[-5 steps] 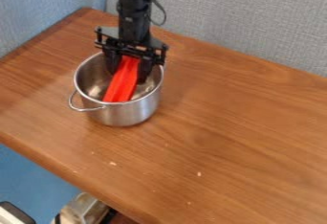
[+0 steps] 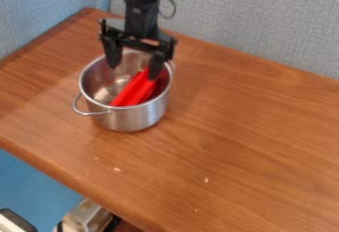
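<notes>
A steel pot [image 2: 122, 115] with side handles stands on the wooden table at the left of the camera view. A long red object [image 2: 133, 91] lies inside it, leaning along the right part of the interior. My black gripper [image 2: 134, 61] hangs over the pot's back rim, its fingers apart on either side of the top of the red object, with nothing visibly held.
The wooden table [image 2: 245, 147] is clear to the right. A grey wall stands behind, and the table's left edge drops to a blue floor with a metal object [image 2: 83, 216] at the lower left.
My gripper has risen slightly and its fingers are spread wider. The red object has shifted a little to the right within the pot.
</notes>
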